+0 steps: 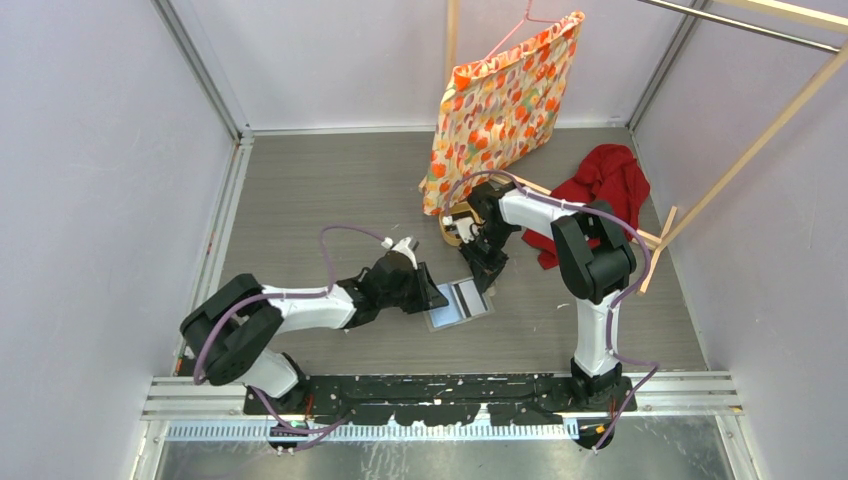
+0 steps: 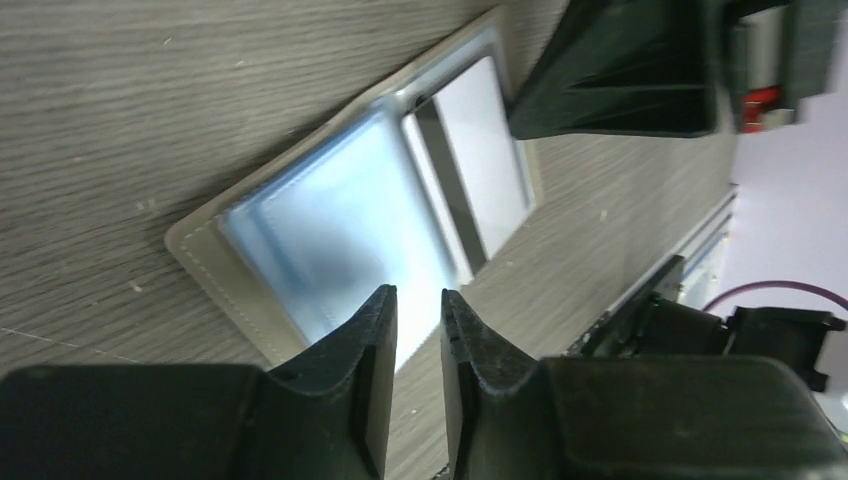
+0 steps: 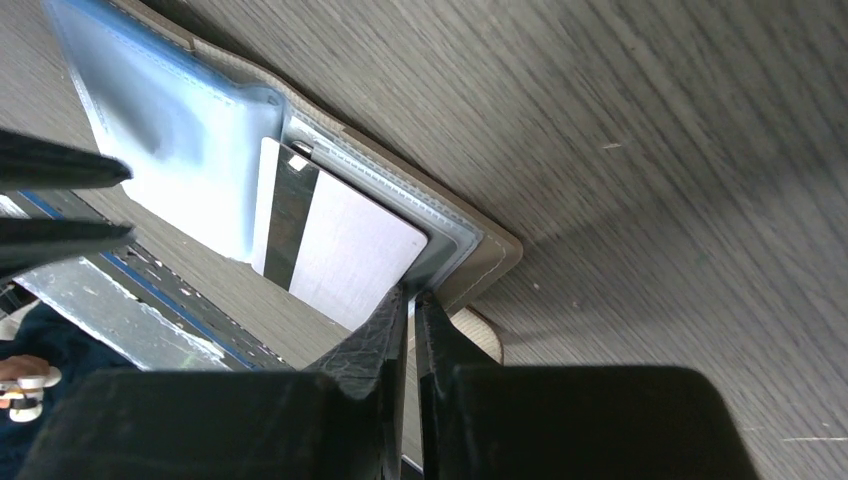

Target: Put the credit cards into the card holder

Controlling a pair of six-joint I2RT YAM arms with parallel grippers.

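The card holder (image 1: 435,320) lies spread on the table, with a pale blue sleeve (image 2: 345,225) on one half and a clear sleeve with a grey-tan backing (image 3: 480,275) on the other. A white card with a black stripe (image 3: 360,240) rests at the clear half; whether it is inside the sleeve I cannot tell. My right gripper is shut on the holder's edge beside the card's corner. Over the blue sleeve's near side stands my left gripper, its fingers a little apart and nothing visible between them.
Behind the right gripper sits a small round basket (image 1: 450,233) with items in it, partly hidden by the arm. A patterned cloth (image 1: 510,95) hangs behind, and a red cloth (image 1: 605,180) lies at the right. The table left of the holder is clear.
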